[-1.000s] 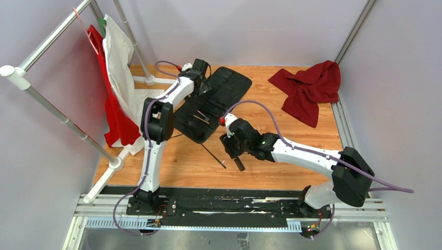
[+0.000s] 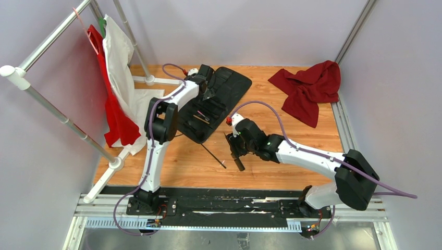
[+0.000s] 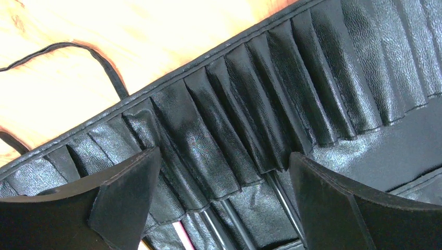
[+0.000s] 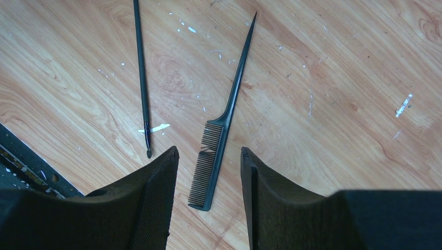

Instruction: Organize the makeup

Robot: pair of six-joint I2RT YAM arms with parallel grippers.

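Note:
The black makeup roll (image 2: 238, 82) lies unfolded on the table, with several thin tools in it. Its pleated pocket strip (image 3: 224, 99) fills the left wrist view, and a pink stick (image 3: 182, 235) and dark handles (image 3: 237, 224) stick out below the pockets. Over these pockets my left gripper stands open, its fingers wide apart. On bare wood lies a black rat-tail comb (image 4: 221, 127), its toothed end between and below the fingers of my open right gripper. Left of the comb is a thin black stick (image 4: 142, 67).
A crumpled dark red cloth (image 2: 312, 88) lies at the back right. At left stands a white rack (image 2: 47, 107) with a red garment (image 2: 112, 104) and a white one (image 2: 119, 67) hanging close to my left arm. The table's right middle is clear.
My left gripper has shifted slightly right and down in the top view, over the roll. The right gripper has moved a little right near the comb. The comb and stick lie still.

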